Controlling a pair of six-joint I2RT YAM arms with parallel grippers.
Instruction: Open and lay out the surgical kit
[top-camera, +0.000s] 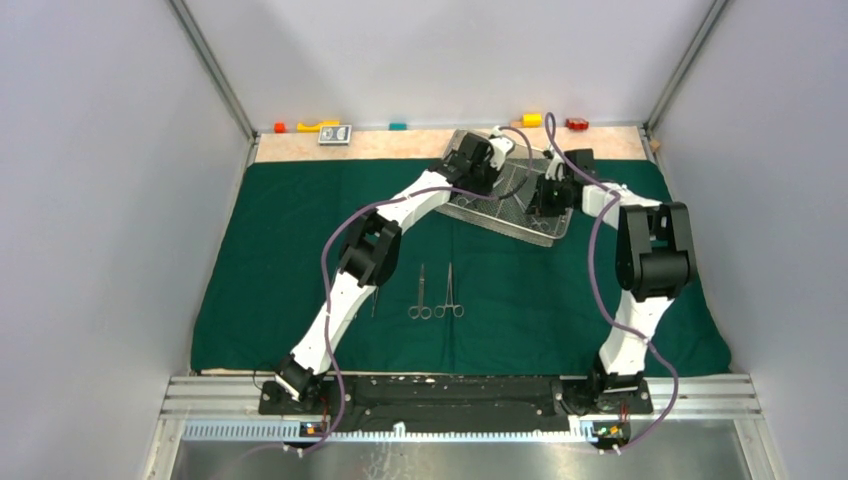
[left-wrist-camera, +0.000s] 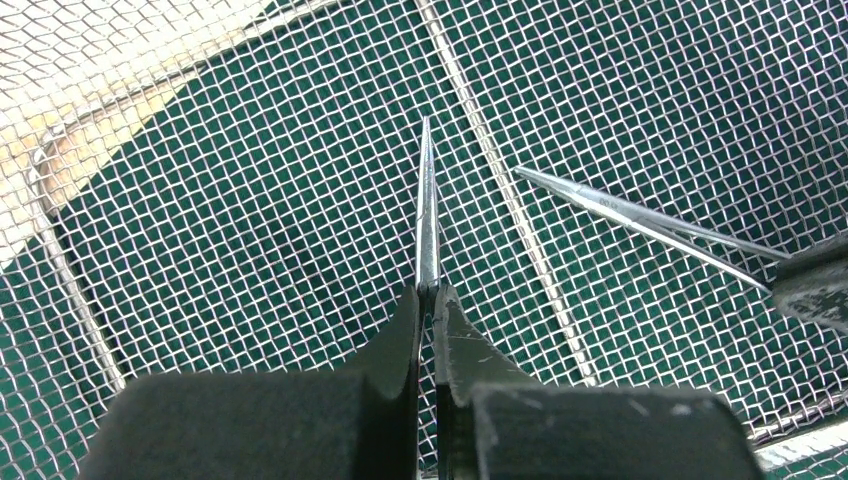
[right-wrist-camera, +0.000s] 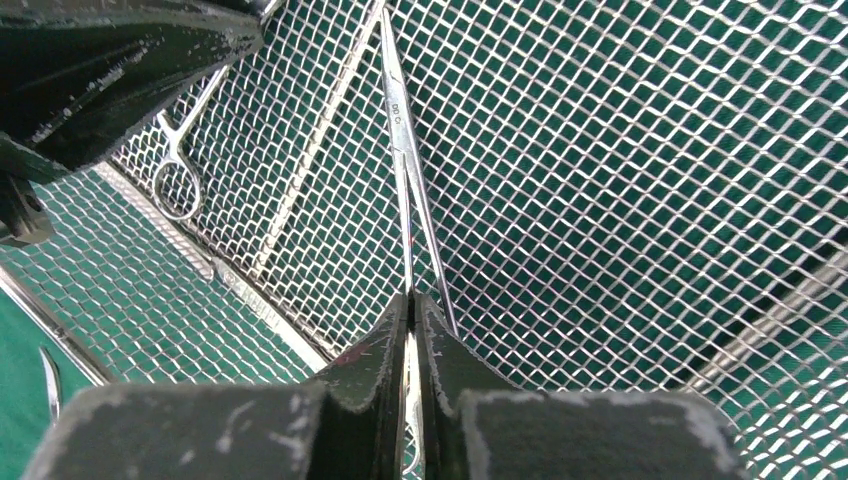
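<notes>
A mesh tray (top-camera: 493, 227) stands at the back of the green cloth, with metal instruments inside. My left gripper is shut over a pointed instrument (left-wrist-camera: 427, 215); whether its shank is pinched cannot be told. One finger ring (right-wrist-camera: 178, 190) of it shows in the right wrist view. Across the tray, my right gripper has its fingertips close together at one shank of a slim hinged instrument (right-wrist-camera: 400, 120); a firm hold does not show. Scissors (top-camera: 421, 292) and a ringed clamp (top-camera: 450, 290) lie side by side on the cloth.
Another thin instrument (top-camera: 375, 302) lies beside the left arm. Small objects, including a silver box (top-camera: 335, 134) and a yellow block (top-camera: 531, 120), line the back edge. The green cloth (top-camera: 260, 260) is clear at far left and front right.
</notes>
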